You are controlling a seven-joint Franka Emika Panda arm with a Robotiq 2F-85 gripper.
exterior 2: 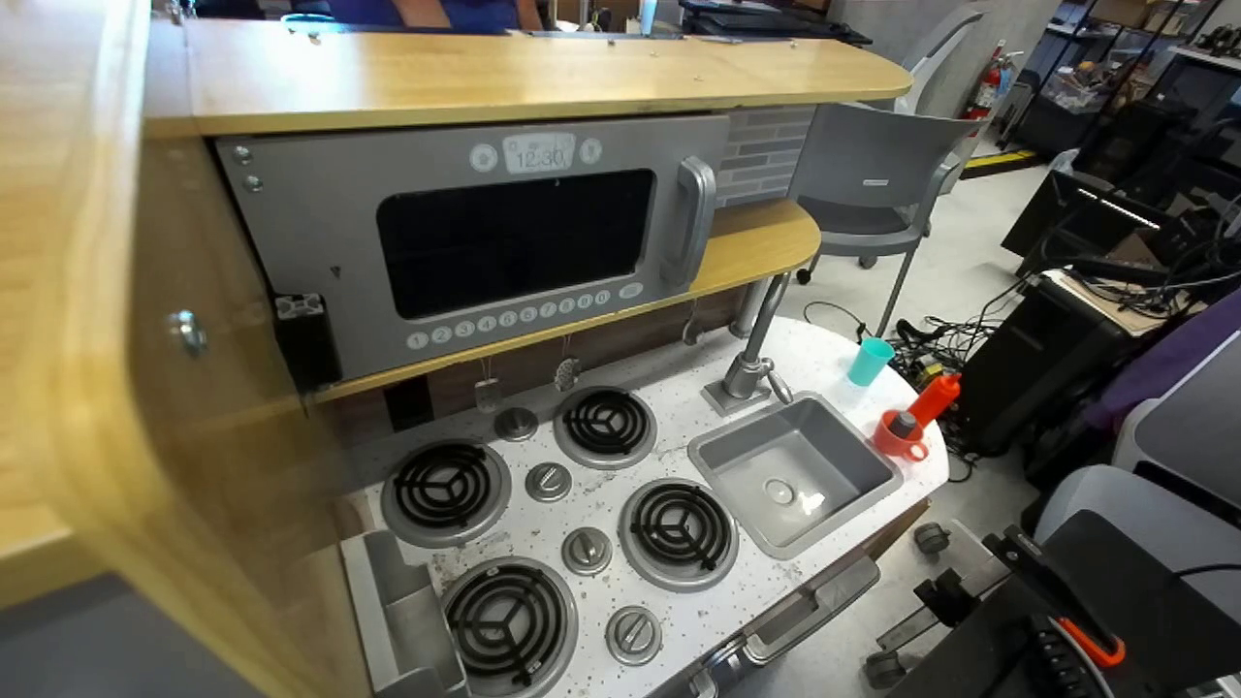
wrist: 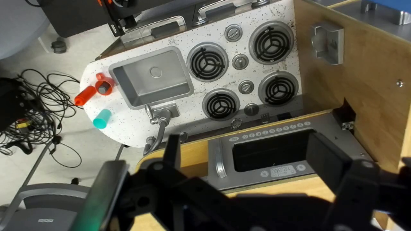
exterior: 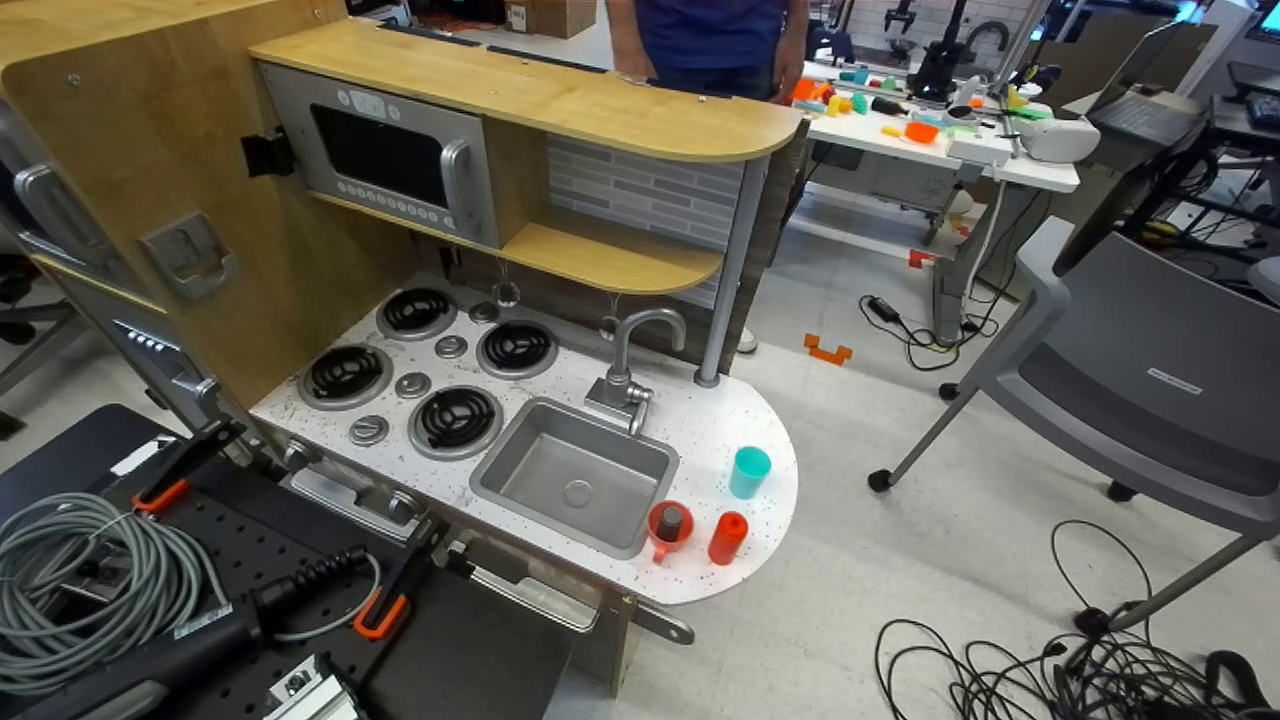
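Note:
My gripper appears only in the wrist view, its dark fingers [wrist: 173,152] spread wide with nothing between them. It hangs high above the toy kitchen, well away from the countertop. On the rounded end of the counter stand a teal cup [exterior: 750,472], a red bottle [exterior: 727,538] and a red mug [exterior: 671,524] with a small dark object inside it. The mug sits right beside the grey sink [exterior: 576,478], which is empty. The bottle and mug stand close together; the teal cup is apart from them.
Black-coiled burners [exterior 2: 678,527] with knobs between them cover the other half of the counter. A curved faucet [exterior: 624,360] rises behind the sink. The closed toy microwave [exterior 2: 518,233] and the wooden shelf [exterior: 624,252] overhang the back.

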